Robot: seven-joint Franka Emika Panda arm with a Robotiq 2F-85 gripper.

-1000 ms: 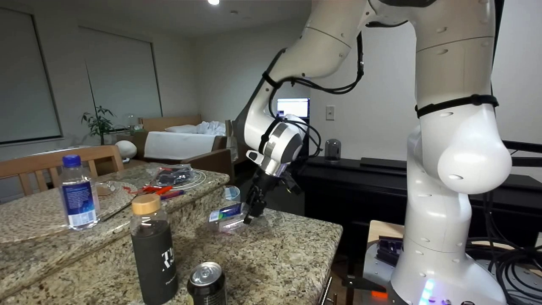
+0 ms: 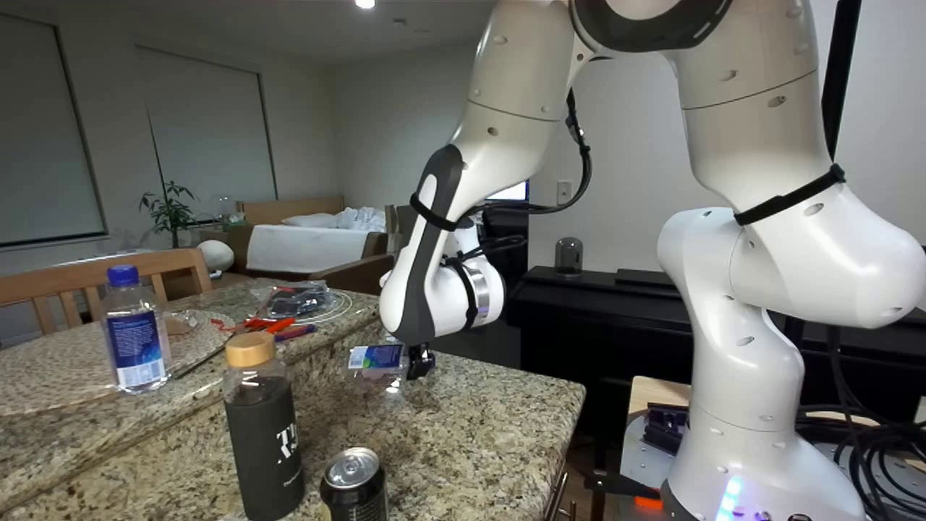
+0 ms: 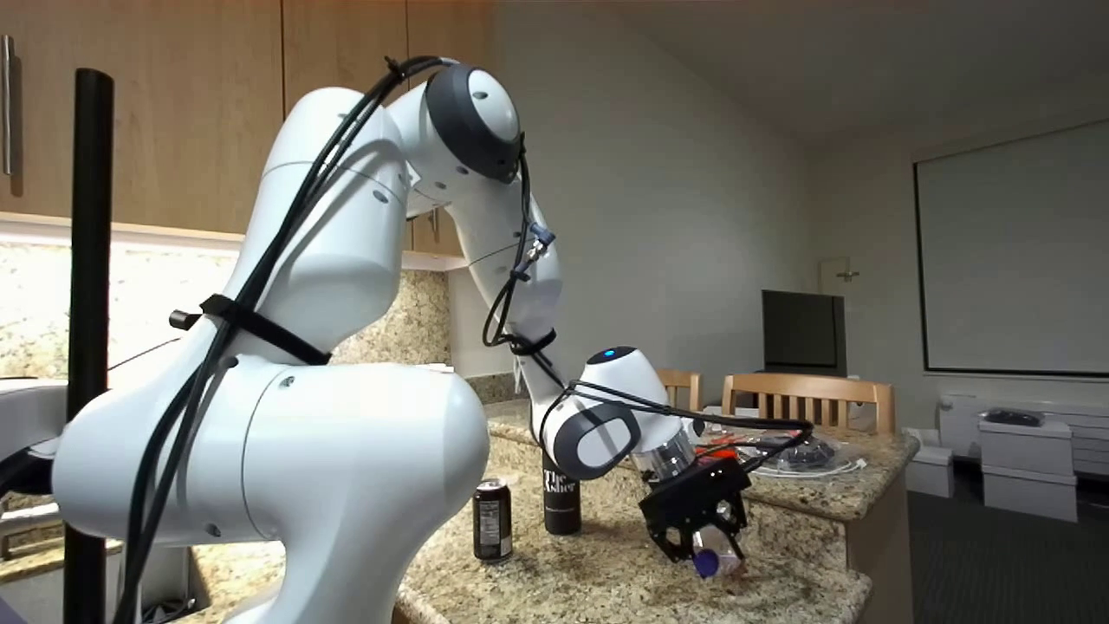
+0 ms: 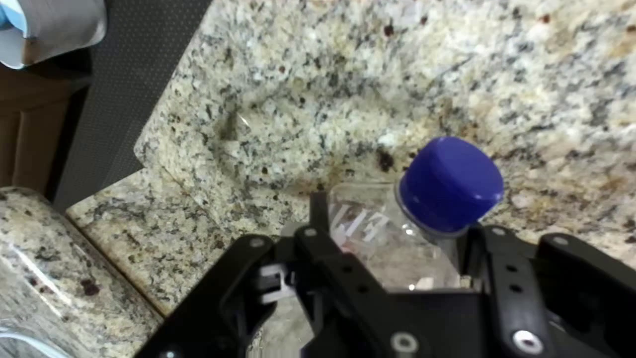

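A clear plastic bottle with a dark blue cap (image 4: 451, 185) and a blue label (image 2: 382, 356) lies tipped on its side in my gripper. The fingers (image 4: 320, 218) stand on either side of the bottle near its neck and are shut on it. In exterior view 1 the gripper (image 2: 420, 361) is at the bottle's right end, low over the granite counter (image 2: 469, 425). Exterior view 2 shows the cap (image 3: 706, 563) poking out below the black gripper (image 3: 698, 520). Whether the bottle touches the counter is hard to tell.
A black can (image 2: 354, 486) and a dark flask with a wooden lid (image 2: 262, 425) stand on the lower counter. On the raised ledge are another water bottle (image 2: 135, 334) and a bagged cable (image 2: 304, 299). A bin (image 4: 65, 30) sits beyond the counter edge.
The arm has swung left and its wrist has turned, lower over the counter. The held bottle has shifted slightly left and up in view. The bin beside the ledge is now hidden.
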